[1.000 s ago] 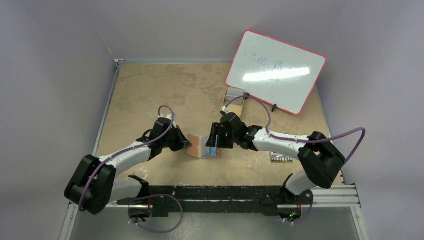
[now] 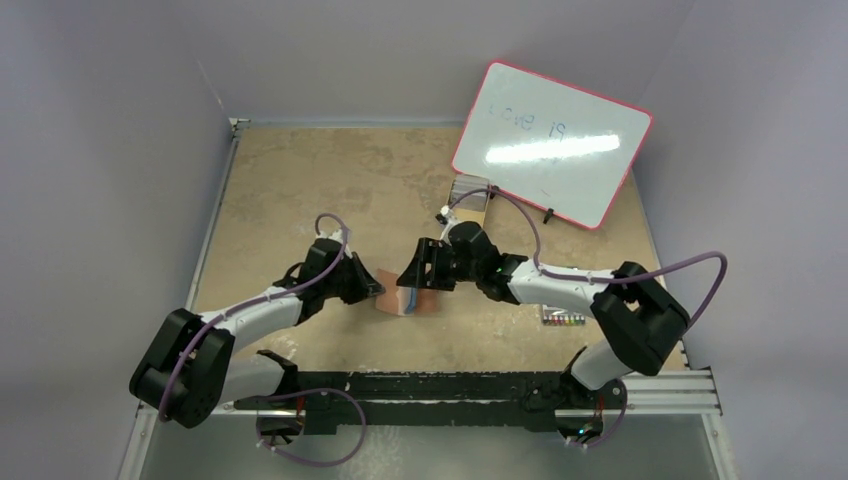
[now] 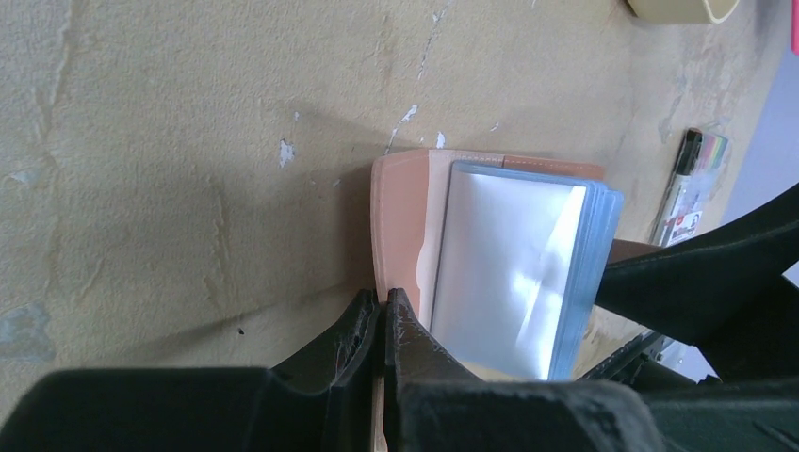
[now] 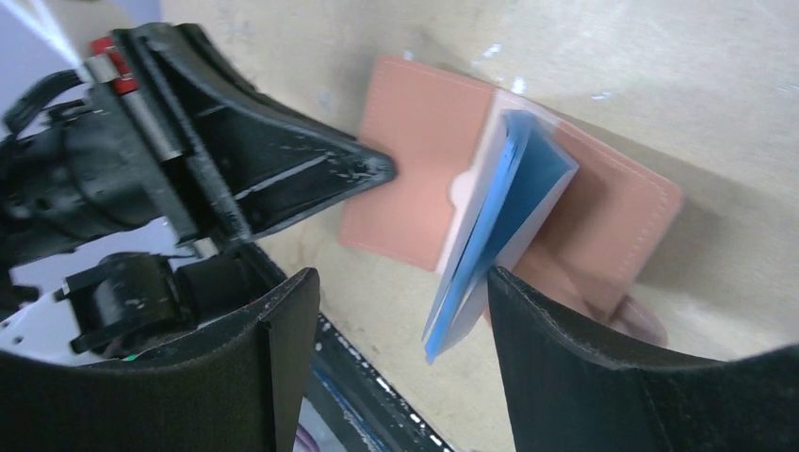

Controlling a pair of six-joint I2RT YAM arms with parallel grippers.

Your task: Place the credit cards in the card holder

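The brown card holder [image 3: 400, 202] lies spread on the table, its clear sleeves with blue edges [image 3: 528, 273] raised from the cover. In the left wrist view my left gripper is shut, with the thin cover edge running between its fingertips. Over the holder's right half, my right gripper [image 2: 416, 282] stands open. The right wrist view has the sleeves [image 4: 495, 217] standing up between the spread fingers of the right gripper, the inner side of one finger close to them or touching. I cannot make out any credit card for certain.
A beige box [image 2: 468, 205] with grey contents sits behind my right gripper, beside the tilted whiteboard [image 2: 555, 140]. A pack of colored markers [image 2: 563, 316] lies under the right arm. The table's back left is clear.
My right gripper has shifted a little to the left, and the sleeves have swung up and leftward from the holder's right half. The left arm has stayed still.
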